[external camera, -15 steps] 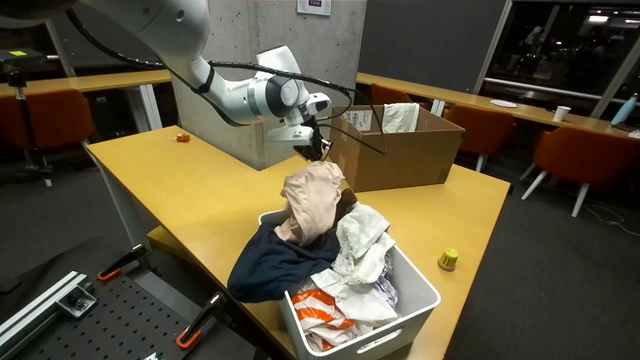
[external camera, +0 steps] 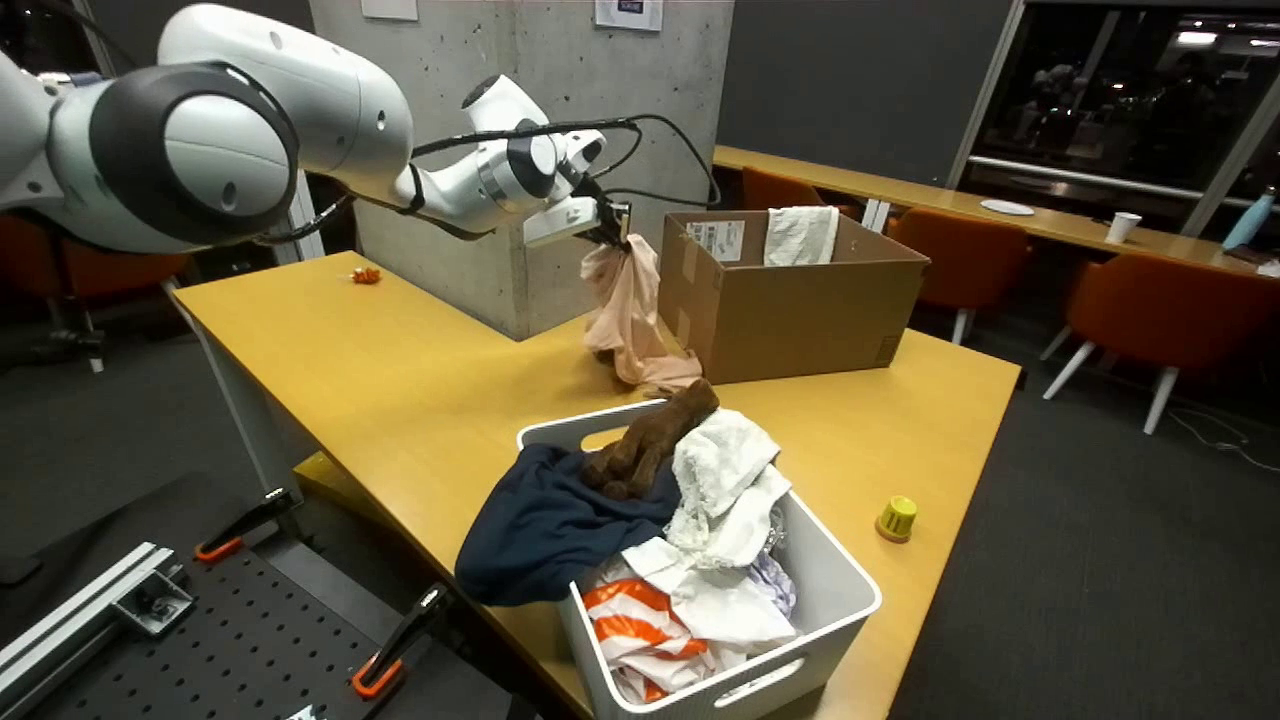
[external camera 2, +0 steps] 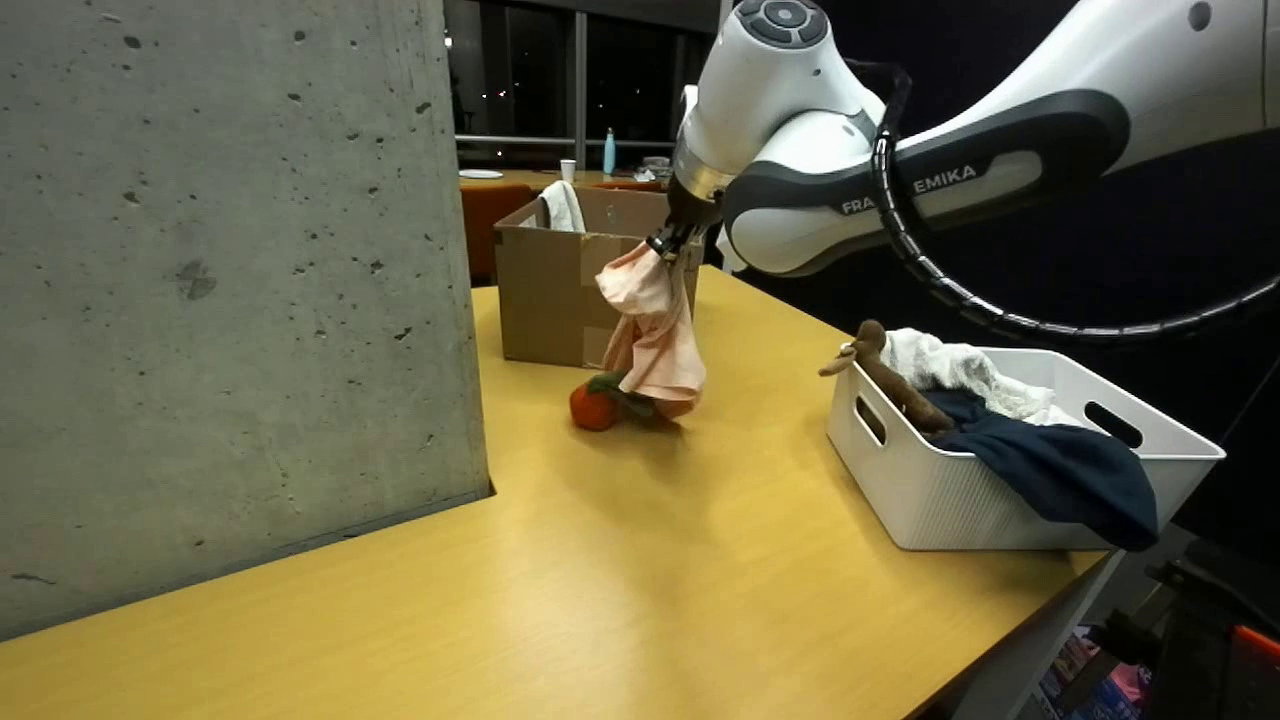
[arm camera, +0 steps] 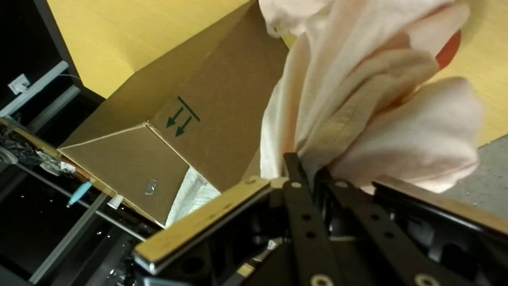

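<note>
A pale pink cloth (external camera: 624, 300) hangs in loose folds from my gripper (external camera: 618, 240), which is shut on its upper part. In the wrist view the cloth (arm camera: 362, 95) spreads out beyond the fingers (arm camera: 304, 205). Its lower end is close to the table beside the cardboard box (external camera: 804, 312); contact with the table cannot be told. In the second exterior view a red object with green leaves (external camera 2: 594, 406) sits by the cloth's bottom edge. A white cloth (external camera: 801, 235) drapes over the box's rim.
The white basket (external camera: 840, 600) at the table's front holds a navy cloth (external camera: 564, 528), a brown plush toy (external camera: 654, 444) and white cloths (external camera: 726, 492). A yellow cap-like object (external camera: 896, 518) stands to its right. A concrete pillar (external camera 2: 240, 264) borders the table, whose left part is clear.
My gripper has moved up and back, away from the basket, carrying the pink cloth with it. The cloth lay over the basket's contents before; the brown plush toy there is now uncovered.
</note>
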